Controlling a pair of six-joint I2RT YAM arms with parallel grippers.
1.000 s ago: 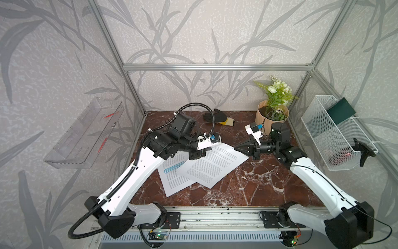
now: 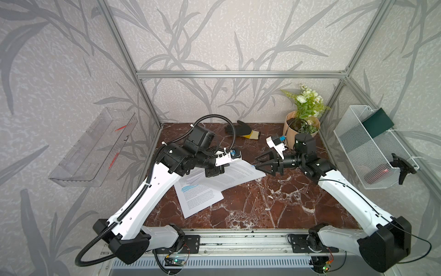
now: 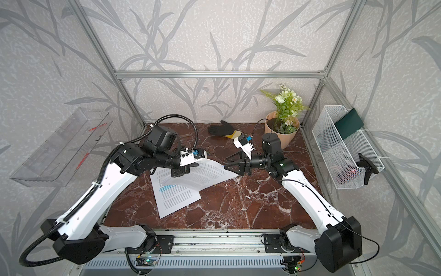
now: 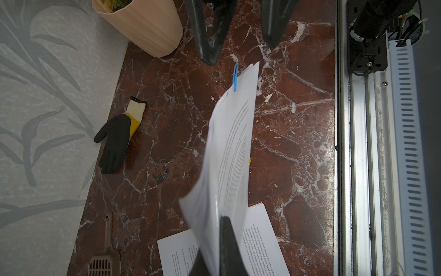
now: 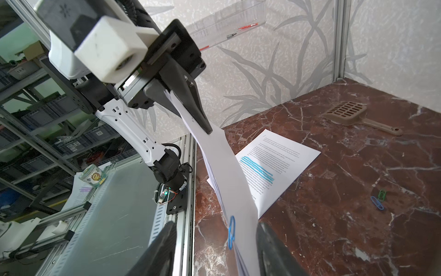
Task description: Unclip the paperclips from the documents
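My left gripper is shut on a raised sheaf of documents point(image 4: 229, 138), holding it by one edge above the table. On the far edge of the sheaf sits a blue paperclip, also seen between the fingers of the right wrist view as a blue loop point(image 5: 231, 232). My right gripper stands open, its two fingers on either side of the clipped edge, with the clip not gripped. Another printed document point(image 5: 275, 163), highlighted in blue, lies flat on the table below.
A green clip point(image 5: 382, 195) and a blue-purple clip point(image 5: 377, 203) lie loose on the table. Toward the back are a scoop point(image 5: 356, 115), a glove point(image 4: 117, 138) and a flowerpot point(image 4: 147, 25). The table's front right is clear.
The right gripper has opened and shifted slightly left. The held sheaf has swung left and tilted, uncovering more of the lower document. The left arm has drawn slightly left.
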